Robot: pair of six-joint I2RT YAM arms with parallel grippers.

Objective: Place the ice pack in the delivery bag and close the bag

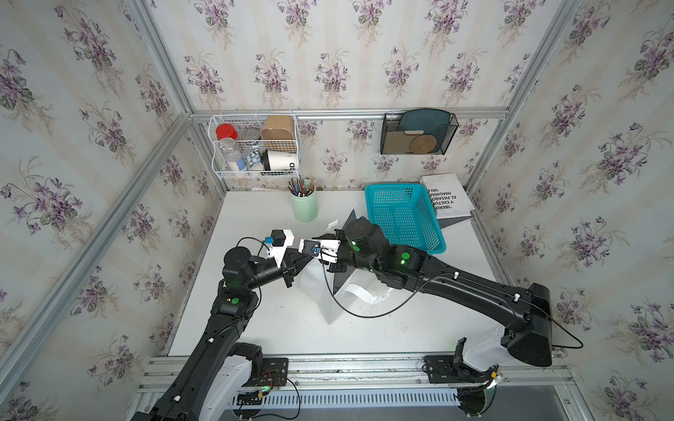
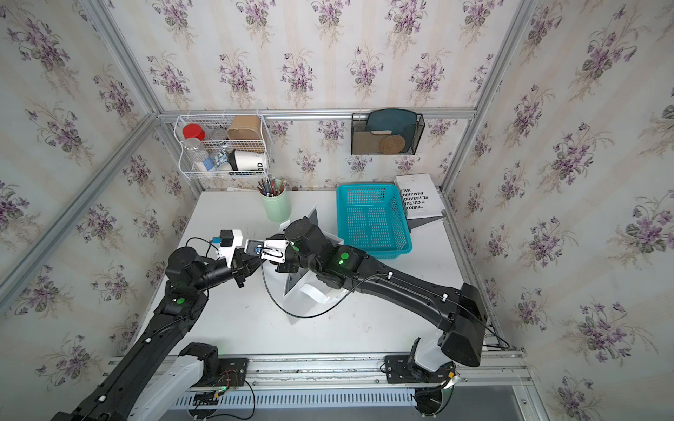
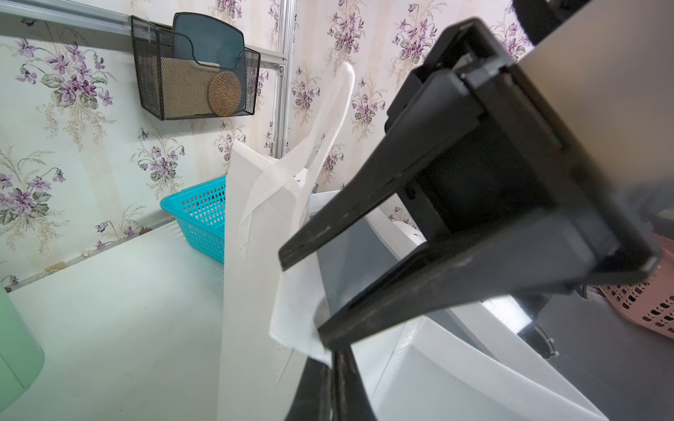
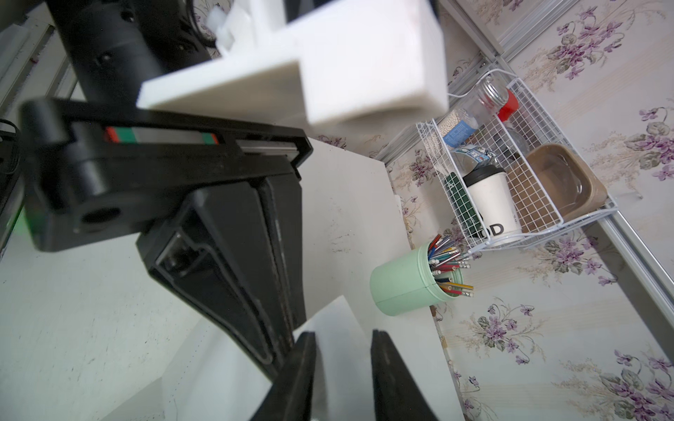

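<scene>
A white paper bag point(image 3: 249, 294) with a grey inside and a handle stands mid-table, largely hidden by my arms in both top views. My left gripper is shut at its edge, where a white flap meets the fingertips. My right gripper is part open around white material at the bag's top; in the left wrist view its two dark fingers straddle the white flap just above my left gripper. I cannot see an ice pack.
A teal basket point(image 1: 405, 214) stands at the back right beside a book point(image 1: 445, 193). A green pen holder point(image 1: 304, 207) stands at the back. Wall racks hang above. The front table is clear.
</scene>
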